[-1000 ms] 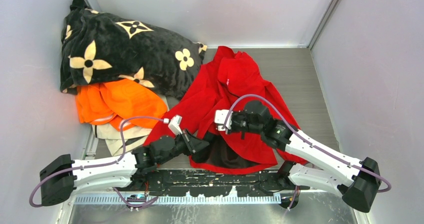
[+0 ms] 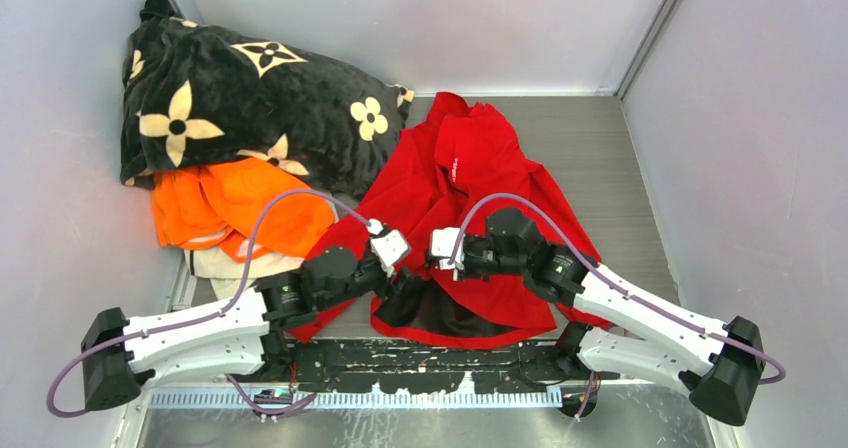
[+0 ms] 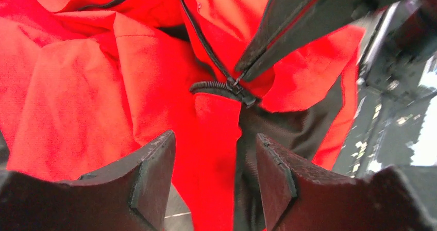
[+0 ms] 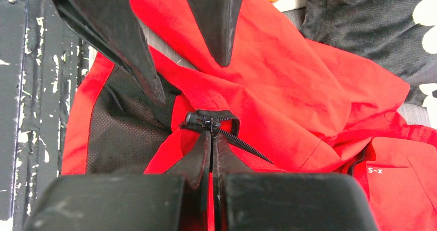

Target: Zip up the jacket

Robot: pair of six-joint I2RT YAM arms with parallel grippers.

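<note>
The red jacket lies spread in the middle, its dark lining showing at the near edge. My right gripper is shut on the zipper end, where the black zipper slider and tapes meet. My left gripper stands open just near that spot, above a red flap and the dark mesh lining; the zipper slider sits ahead of its fingers, by the right gripper's tips. In the right wrist view the left gripper's two fingers hang over the zipper from above.
A black patterned pillow and folded orange cloth with cream fabric lie at the left. Grey walls bound the area; bare floor shows at the back right. The scuffed black front edge runs close below the jacket.
My left gripper has moved up toward the right gripper and the zipper, and its wrist has turned. The right arm has shifted only slightly.
</note>
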